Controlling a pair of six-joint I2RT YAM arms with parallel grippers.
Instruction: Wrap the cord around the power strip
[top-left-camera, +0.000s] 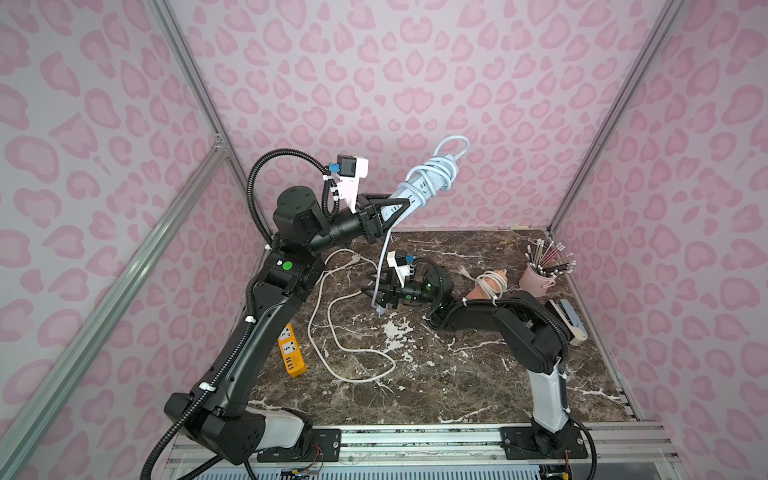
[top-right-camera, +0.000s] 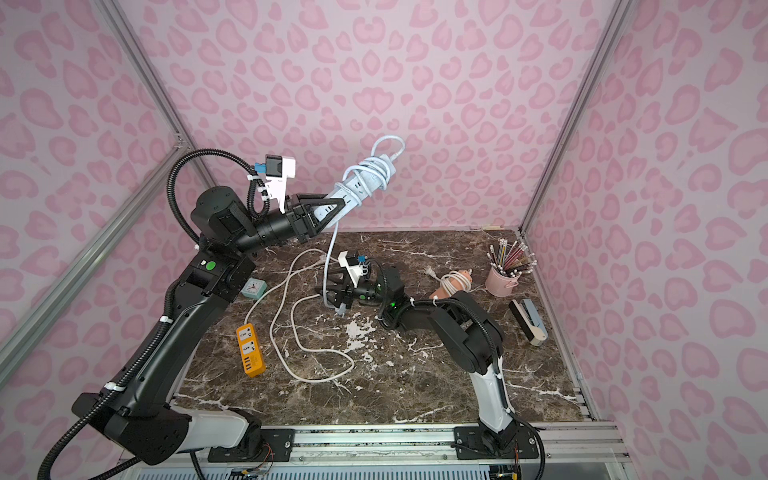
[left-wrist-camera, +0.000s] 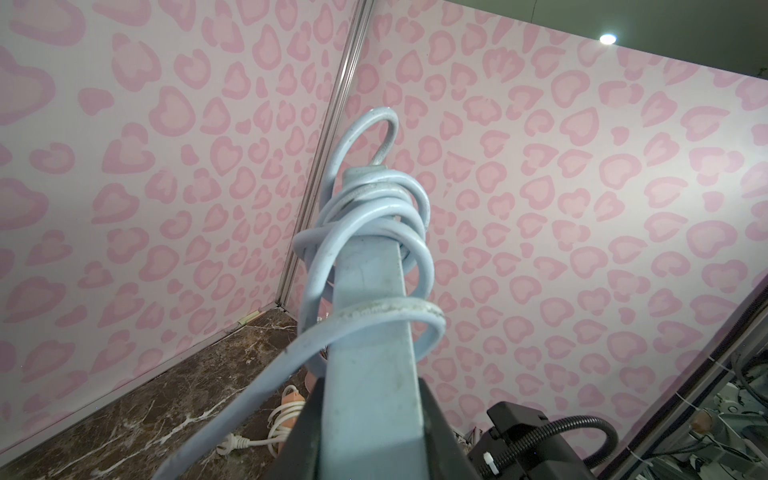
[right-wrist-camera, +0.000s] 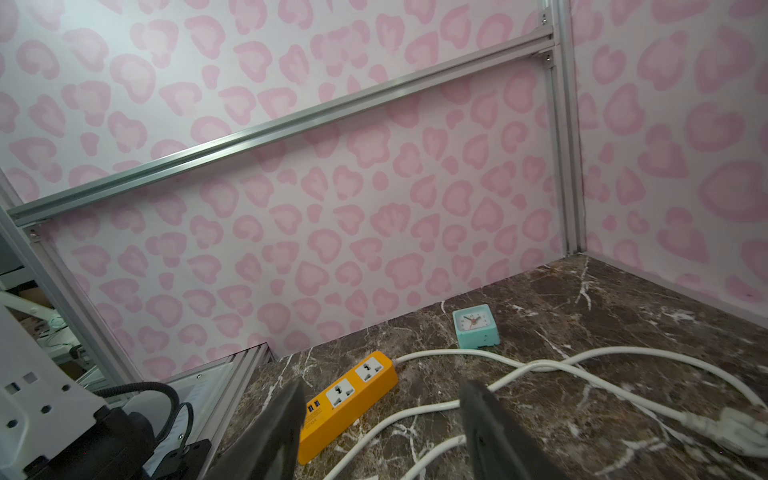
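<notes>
A pale blue power strip (top-left-camera: 425, 184) is held up tilted by my left gripper (top-left-camera: 385, 213), shut on its lower end. Several turns of its cord (left-wrist-camera: 368, 214) circle the upper part, with a loop above the top; the free length (top-right-camera: 329, 260) hangs down to my right gripper (top-right-camera: 340, 289), low over the table. Whether that gripper's fingers have the cord between them is unclear; in the right wrist view they are blurred and apart.
An orange strip (top-right-camera: 249, 350) and white cord (top-right-camera: 312, 376) lie on the left, near a teal clock (top-right-camera: 254, 289). A peach strip (top-right-camera: 452, 284), pink pencil cup (top-right-camera: 502, 281) and grey item (top-right-camera: 529, 320) stand right.
</notes>
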